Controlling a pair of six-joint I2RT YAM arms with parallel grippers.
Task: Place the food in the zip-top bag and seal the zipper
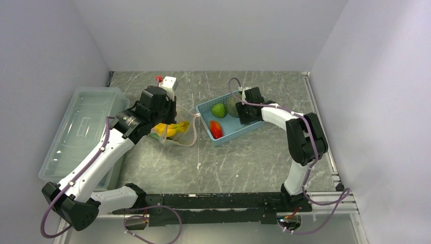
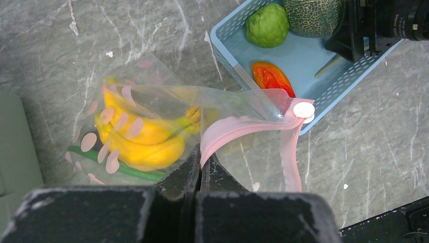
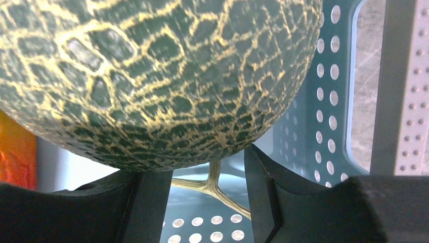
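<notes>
A clear zip bag (image 2: 152,101) with a pink zipper lies on the counter, bananas (image 2: 141,149) and something long and green inside. My left gripper is shut at the pink zipper edge, holding it up. My right gripper is open, low in the blue basket (image 1: 226,137) beside and partly under the netted melon (image 3: 157,71); a tan branched stem (image 3: 227,200) shows between its fingers. A green round vegetable (image 1: 218,110) and a red pepper (image 1: 215,129) also lie in the basket.
A lidded plastic container (image 1: 81,122) stands at the left. The counter in front of the bag and basket is clear; grey walls bound the back and sides.
</notes>
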